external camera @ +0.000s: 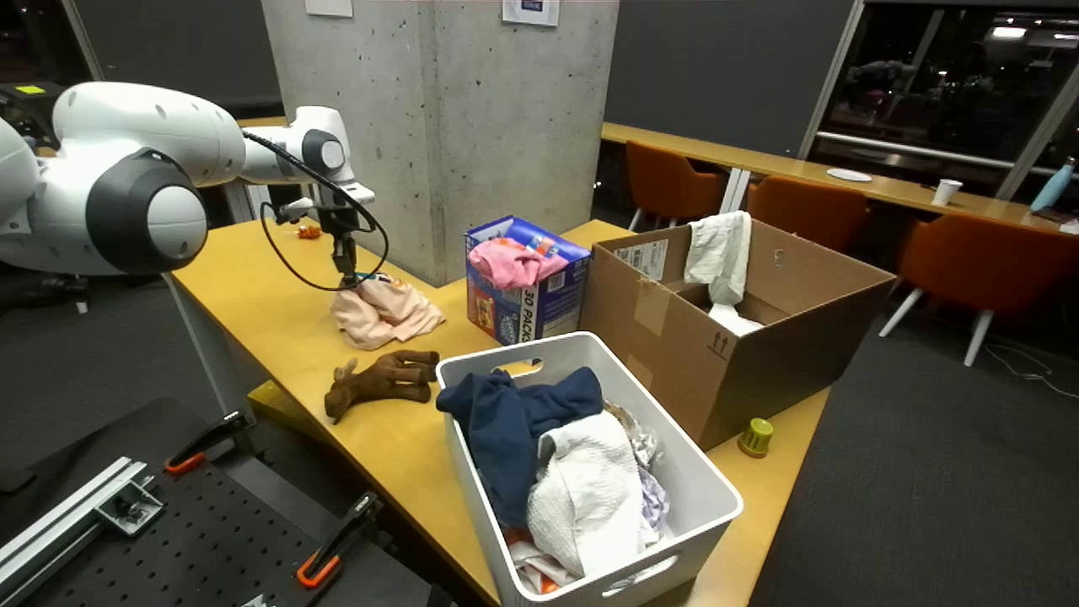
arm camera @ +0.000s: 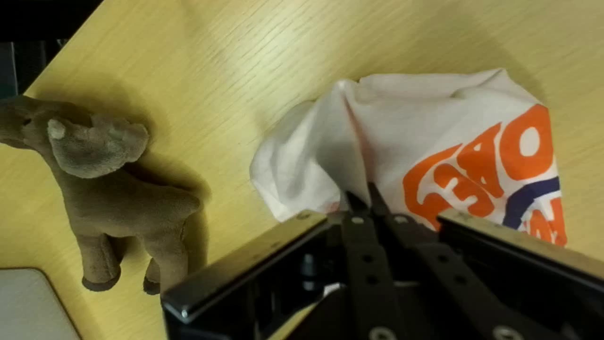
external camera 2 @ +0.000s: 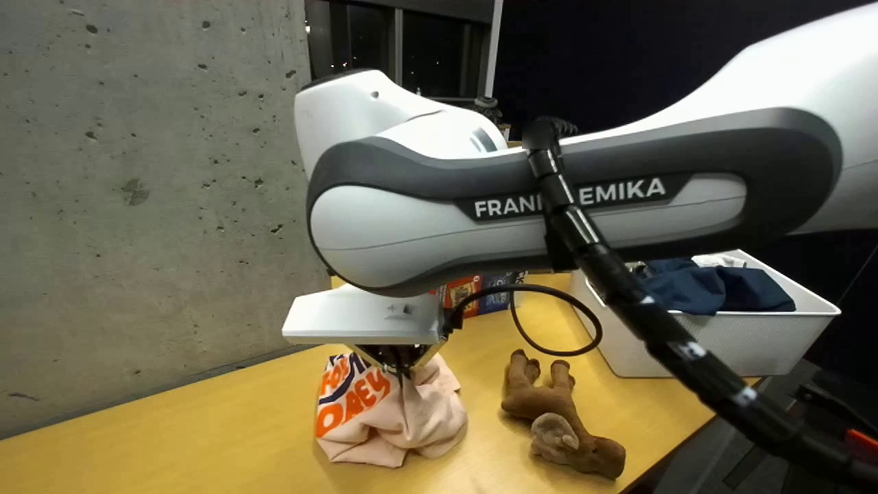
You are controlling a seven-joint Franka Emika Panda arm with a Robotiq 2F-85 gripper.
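A pale pink cloth (external camera: 387, 313) with orange and blue print lies crumpled on the table, partly drawn up in a peak. At that peak my gripper is shut, a thin fold of the cloth (arm camera: 396, 130) pinched at its fingertips. Most of the cloth still rests on the wood. Exterior view 2 also shows the gripper (external camera 2: 403, 368) pointing down into the folds, its tips partly hidden. A brown plush animal (external camera 2: 553, 416) lies on its side near the cloth, apart from it.
Nearer exterior view 1 stands a grey-white bin (external camera: 698, 492) filled with clothes. Behind it are a cardboard box (external camera: 657, 374) with white cloth and a blue box (external camera: 554, 322) topped by a pink cloth (external camera: 511, 263). A green cup (external camera: 755, 438) sits by the cardboard box. The concrete pillar (external camera: 435, 131) rises behind the table.
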